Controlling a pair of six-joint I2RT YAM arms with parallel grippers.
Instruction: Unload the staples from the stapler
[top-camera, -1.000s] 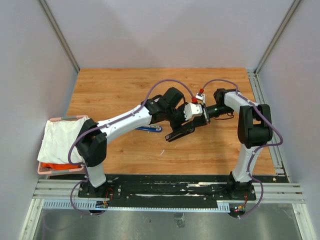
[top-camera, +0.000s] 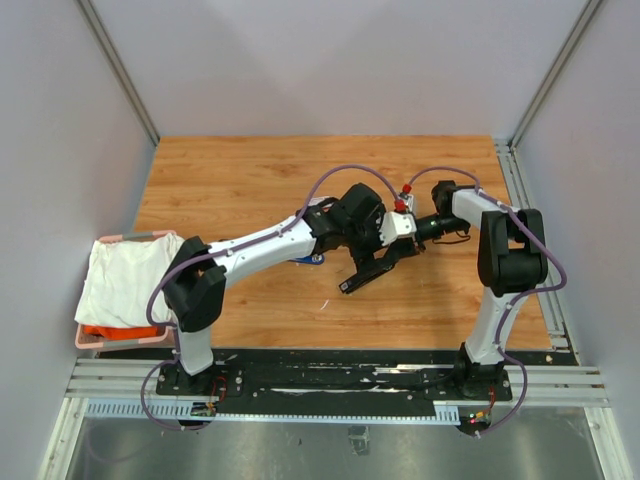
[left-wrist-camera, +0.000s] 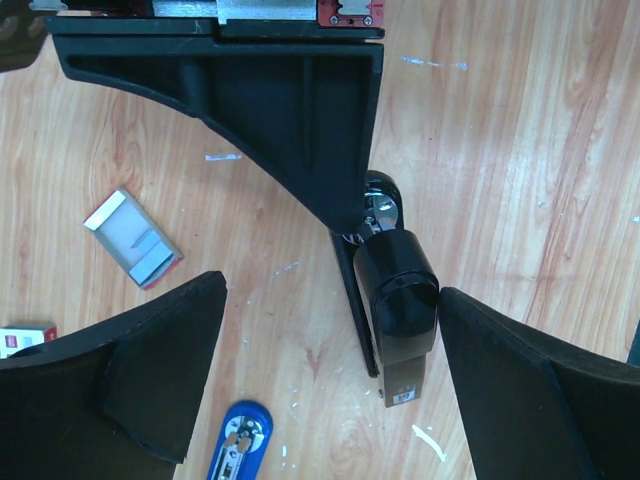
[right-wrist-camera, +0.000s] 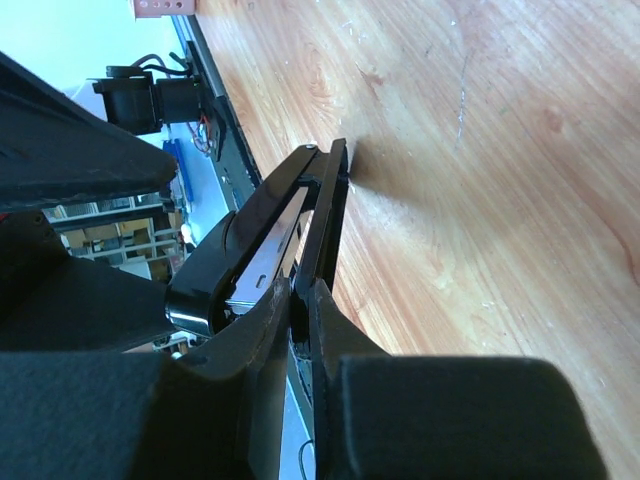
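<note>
The black stapler (top-camera: 357, 280) is held off to the right of centre; in the left wrist view its rounded cap (left-wrist-camera: 398, 280) and silver top mechanism show. My right gripper is shut on it, with the long body rising from between its fingers and a metal strip visible inside. My left gripper stands open over it, its right finger beside the cap. From above, both grippers crowd together and partly hide the stapler.
A blue stapler (left-wrist-camera: 250, 430) and small staple boxes (left-wrist-camera: 135, 240) lie on the wooden table. A pink basket (top-camera: 125, 340) with white cloth stands at the left. The back of the table is clear.
Both arms have shifted slightly toward the right and front since a second ago, and the black stapler with them.
</note>
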